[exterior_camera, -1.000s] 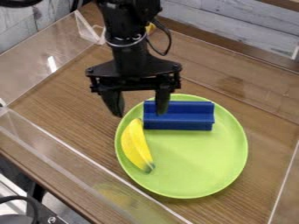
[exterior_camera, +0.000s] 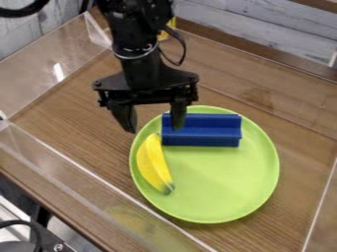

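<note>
My black gripper hangs over the left rear edge of a green plate, its fingers spread open with nothing seen between them. On the plate, a blue rectangular holder lies at the back, just under and right of the right finger. A yellow banana lies on the left side of the plate, below the gripper.
The wooden table has free room left of the plate and behind it to the right. A clear plastic edge runs along the front left. A yellow object stands behind the arm at the back, partly hidden.
</note>
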